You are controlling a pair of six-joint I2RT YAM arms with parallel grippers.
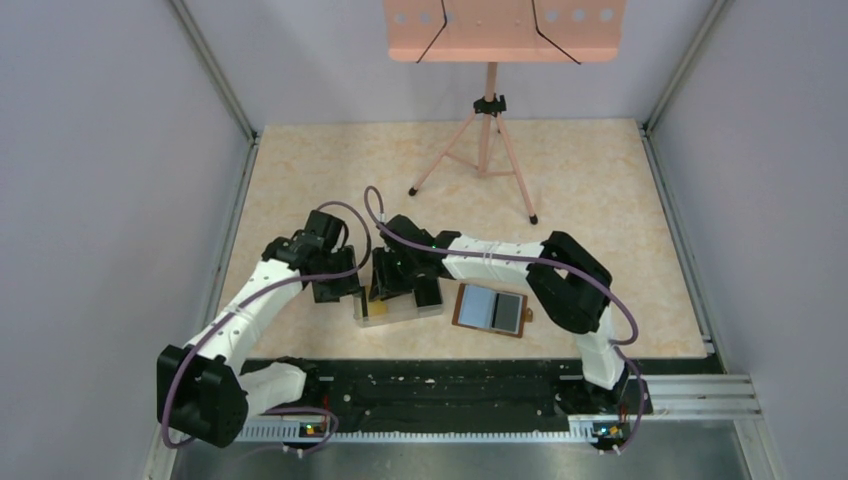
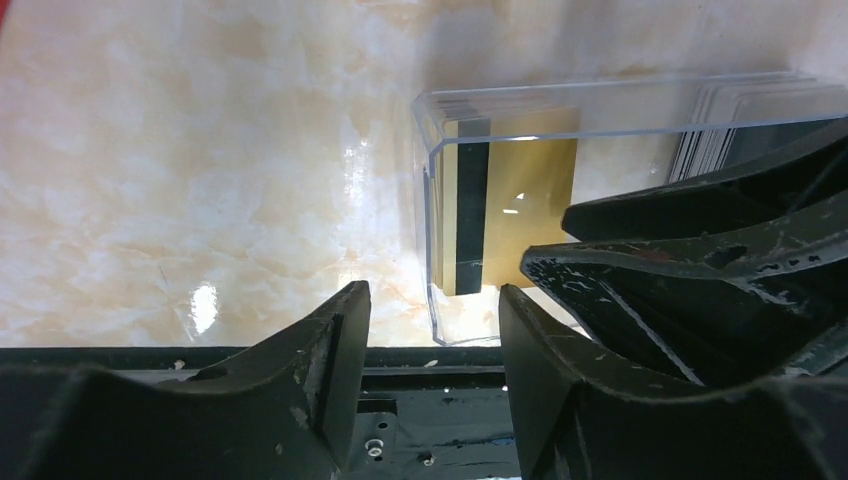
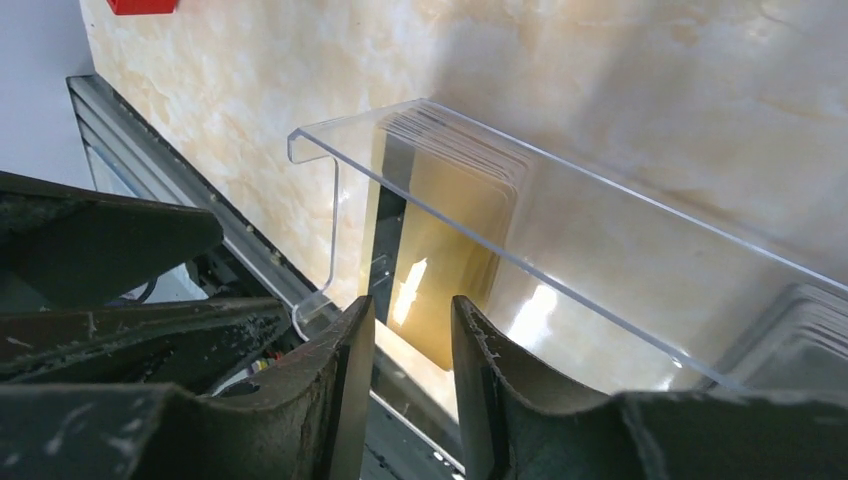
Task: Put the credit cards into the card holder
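Note:
A clear box (image 2: 428, 250) sits near the front edge. Gold cards (image 2: 535, 205), one with a dark stripe, stand at its left end. At its right end are dark cards (image 1: 428, 292), mostly behind my right gripper in the left wrist view. Just left of the box, my left gripper hangs open, its fingers apart with nothing between them. My right gripper is open as well, above the gold cards, its fingertips apart and empty. Neither appears to grip a card.
A flat brown-edged piece (image 1: 490, 308) with pale blue and dark panels lies right of the box. The two grippers are close together, with little room between them. Behind stands a pink tripod stand (image 1: 490, 150). Open tabletop (image 1: 330, 165) stretches behind the arms.

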